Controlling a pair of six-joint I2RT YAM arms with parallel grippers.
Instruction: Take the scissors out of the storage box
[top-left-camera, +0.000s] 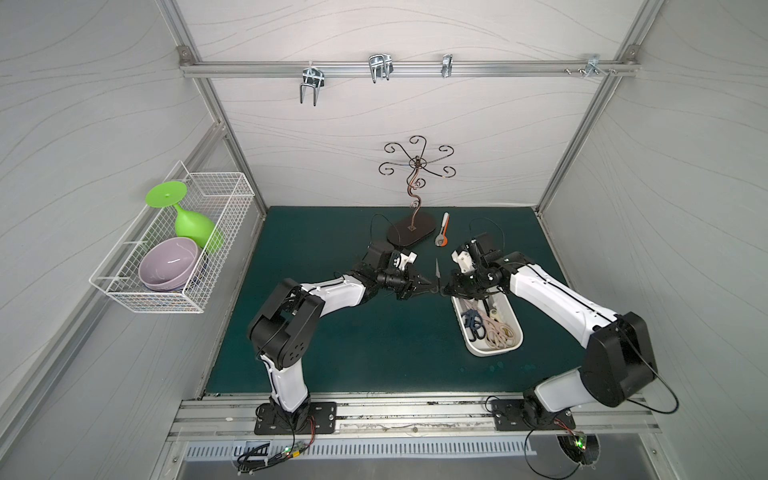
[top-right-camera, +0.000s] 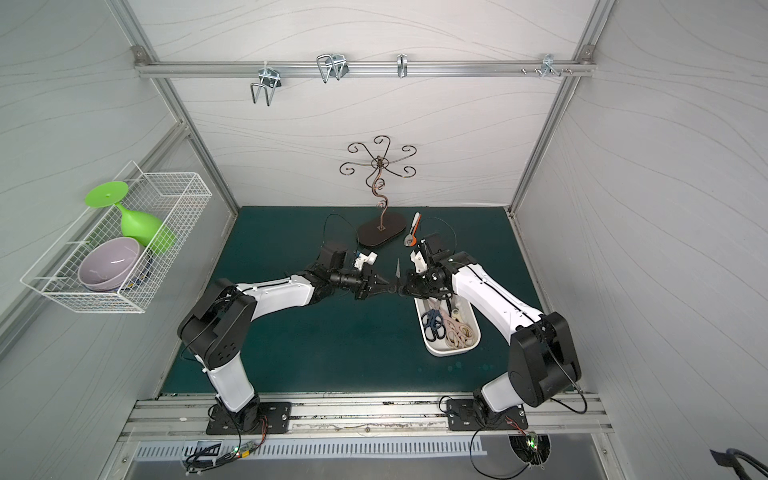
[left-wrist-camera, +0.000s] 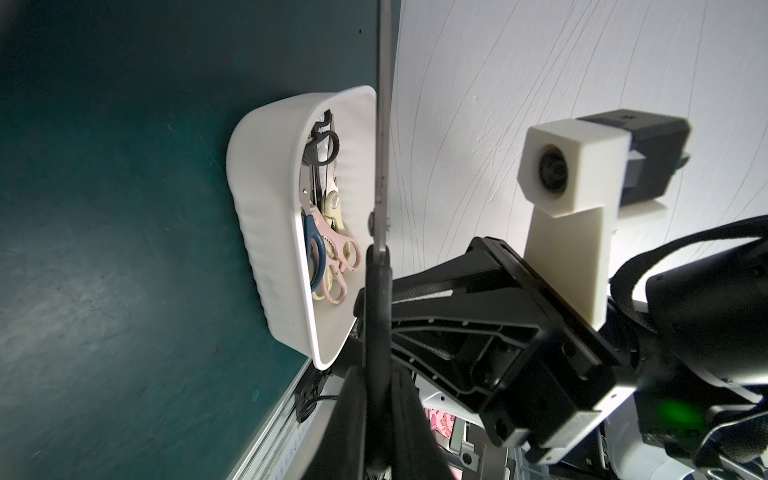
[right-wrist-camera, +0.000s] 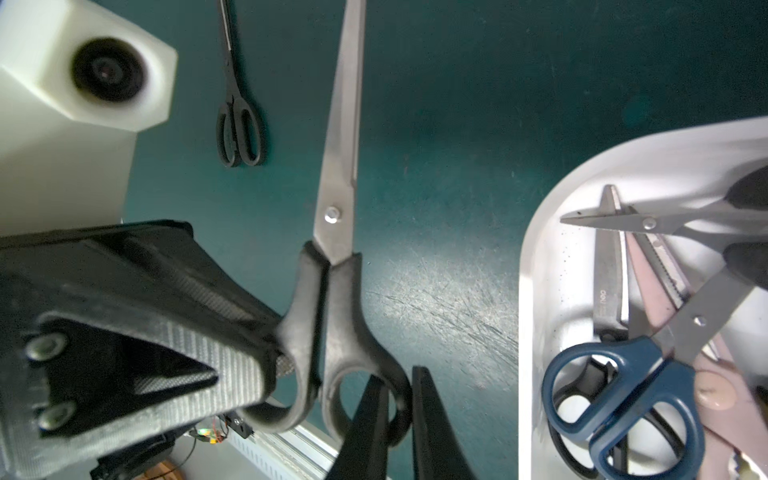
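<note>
Black-handled scissors (right-wrist-camera: 334, 192) are held level above the table, blades pointing to the back, between my two grippers. In the left wrist view they show edge-on, with my left gripper shut on one handle ring. My right gripper is shut on the outer edge of the other ring. Both hold the same pair at once. The white storage box (left-wrist-camera: 268, 216) stands right of the scissors, partly under my right arm in the top views. Inside lie blue-handled scissors (right-wrist-camera: 636, 400), pink scissors (left-wrist-camera: 336, 244) and other tools.
Another dark pair of scissors (right-wrist-camera: 240, 132) lies on the table in the right wrist view. A metal stand (top-left-camera: 412, 228) and an orange-white tool (top-left-camera: 443, 230) sit at the back. A wire basket (top-left-camera: 220, 209) hangs left. The table's front middle is clear.
</note>
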